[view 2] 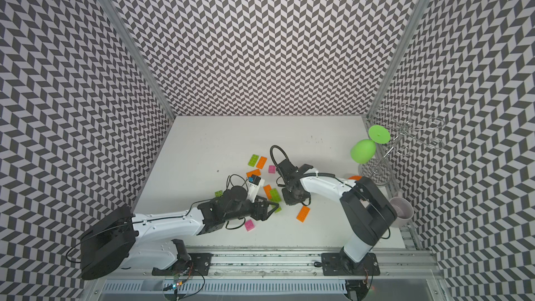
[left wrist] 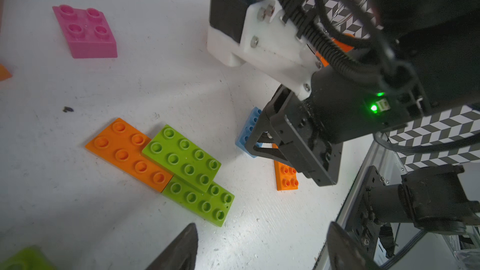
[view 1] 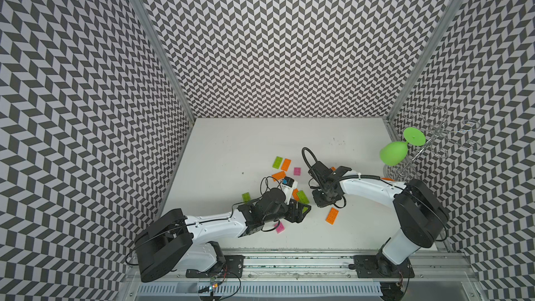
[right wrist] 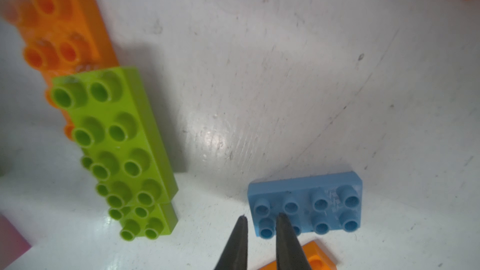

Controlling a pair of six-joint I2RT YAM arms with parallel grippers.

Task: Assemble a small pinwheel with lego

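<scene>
In the left wrist view, a green brick (left wrist: 183,156) lies across an orange brick (left wrist: 125,154) and a second green brick (left wrist: 204,203), which sit end to end beneath it. My left gripper is open near this stack, its fingers (left wrist: 181,250) spread with only table between them. A blue brick (right wrist: 306,207) lies flat to the right of the stack in the right wrist view. My right gripper is shut, its tips in front of the blue brick's left end; nothing shows held. Whether they touch the brick cannot be told.
An orange brick (view 1: 332,215) lies in front of my right gripper. Pink bricks (view 1: 297,171) (view 1: 279,227) lie behind and in front of the stack. A loose green brick (view 1: 277,162) is farther back. A green goblet (view 1: 394,153) hangs at the right. The table's rear is clear.
</scene>
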